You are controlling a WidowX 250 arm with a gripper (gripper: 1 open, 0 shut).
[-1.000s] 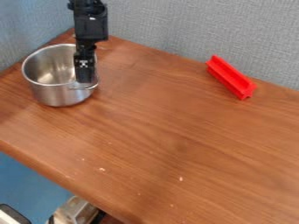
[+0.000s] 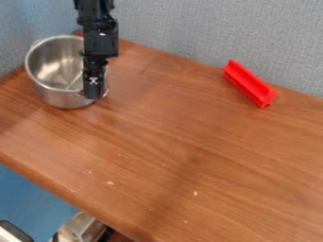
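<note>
A steel pot (image 2: 56, 71) stands near the left edge of the wooden table, close to the back wall. My black gripper (image 2: 93, 91) reaches down from the top at the pot's right side, its tip low at the rim. Whether the fingers hold the pot's wall or stand apart is too small and dark to tell.
A red elongated object (image 2: 248, 82) lies at the back right near the grey padded wall (image 2: 214, 28). The middle and front of the table are clear. Metal hardware (image 2: 82, 229) shows at the lower left, beside the blue floor.
The pot has shifted slightly up toward the back of the table, with my gripper staying at its right side. The red object has not moved.
</note>
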